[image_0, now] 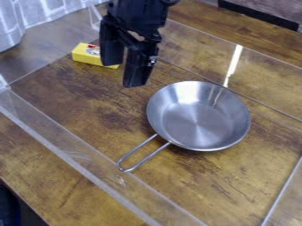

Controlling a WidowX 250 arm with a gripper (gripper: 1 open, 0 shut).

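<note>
The dark gripper (127, 69) hangs in the upper middle, over the wooden surface left of a steel pan, with its fingers open and nothing seen between them. It partly covers a yellow box (90, 53) lying at the back left. The steel pan (199, 113) sits right of centre, its wire handle pointing toward the lower left.
The wooden worktop (71, 115) is otherwise clear left of the pan and in front of it. A clear plastic edge runs along the left, and a whitish object (24, 22) stands at the top left corner.
</note>
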